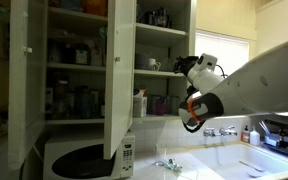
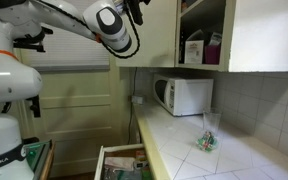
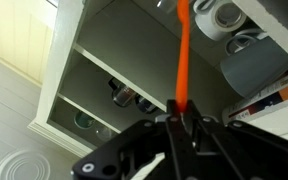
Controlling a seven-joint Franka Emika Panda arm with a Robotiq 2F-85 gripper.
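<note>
In the wrist view a long, narrow orange object [image 3: 183, 65] stands out from between the fingers of my gripper, which is shut on it. Its far end runs toward the top of the view, and what it belongs to cannot be made out. Seen from the first exterior view, my gripper [image 1: 182, 66] is at the open cabinet, near its right side at middle-shelf height. Only part of the gripper [image 2: 132, 10] shows at the top of the second exterior view, and the orange object cannot be made out there.
Close to the gripper on the shelf are a grey cup [image 3: 254, 67], a white mug [image 3: 220, 18] and a printed box [image 3: 272, 103]. An open cabinet door [image 1: 119, 75] stands left of the arm. Below are a microwave [image 1: 89, 157] and a clear bag [image 2: 207, 132] on the white counter [image 2: 189, 155].
</note>
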